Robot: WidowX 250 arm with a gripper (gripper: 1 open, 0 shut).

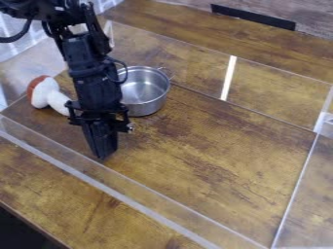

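Observation:
My black gripper [101, 148] points down at the wooden table [215, 165], low over its left-middle part, shut, with nothing visible between its fingers. Behind it to the right sits a steel pot [147, 90], partly hidden by the arm. At the left, a white object with a red end [53, 95] lies on the table, beside the arm.
Clear plastic walls or strips [231, 78] edge the work area at the back, front and right. The wooden surface right of the gripper is clear. A dark slot [254, 16] shows at the top.

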